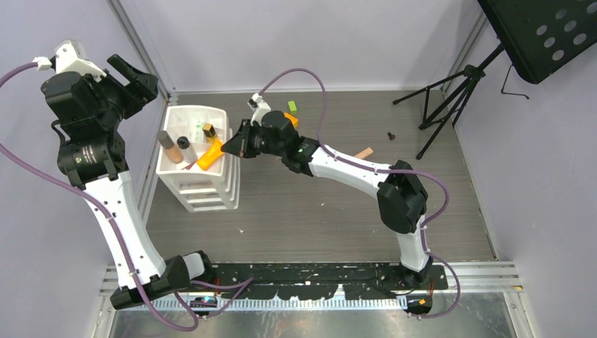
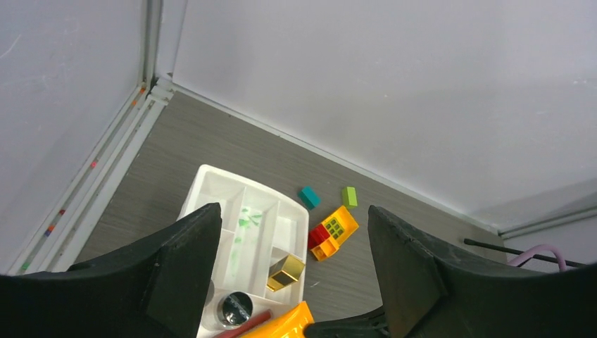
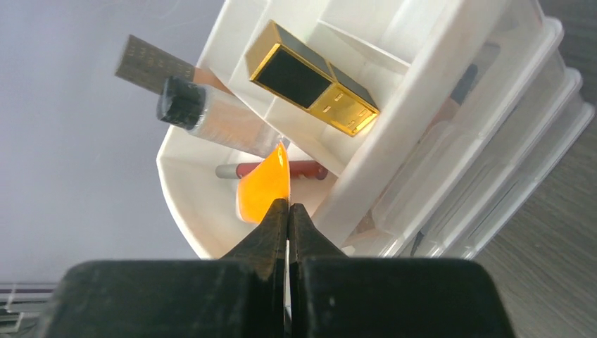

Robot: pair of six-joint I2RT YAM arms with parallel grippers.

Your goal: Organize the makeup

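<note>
The white organizer (image 1: 166,165) stands at the left of the floor. In its front compartment, an orange tube (image 1: 212,154) leans over the right rim. My right gripper is shut on the tube's thin end. A brown-capped bottle (image 1: 170,146), a black-capped clear bottle (image 3: 232,116) and a red stick (image 3: 304,169) share that compartment. The black-and-gold box (image 3: 310,77) sits in a compartment behind. High at the left, beside the organizer, my left gripper is part open, its fingers apart and empty.
Behind and right of the organizer lie a green block (image 1: 292,107), a teal block (image 2: 308,197) and an orange toy piece (image 2: 332,234). A black stand (image 1: 464,91) is at the back right. Much of the grey floor (image 1: 296,218) is clear.
</note>
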